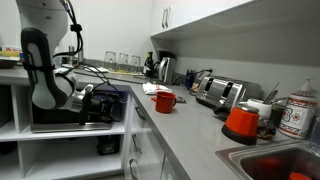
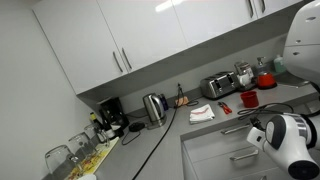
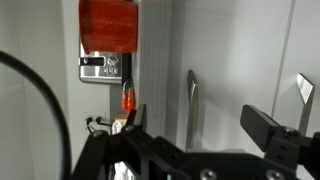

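Observation:
My gripper is open, its dark fingers apart at the bottom of the wrist view with nothing between them. Behind the gap are pale cabinet fronts with a long drawer handle (image 3: 193, 105) and a second handle (image 3: 305, 98) to the right. In exterior view 1 the white arm (image 1: 45, 75) reaches down in front of the open shelving, the dark gripper (image 1: 98, 104) below counter height near the drawers. Exterior view 2 has the arm (image 2: 290, 140) at lower right, facing the drawer fronts.
On the counter (image 1: 190, 130) stand a red mug (image 1: 165, 101), a toaster (image 1: 219, 92) and a red-and-black container (image 1: 241, 122). A kettle (image 2: 154, 108) and white cloth (image 2: 201, 113) are farther along. The counter edge runs beside the gripper. A dark cable crosses the wrist view's left.

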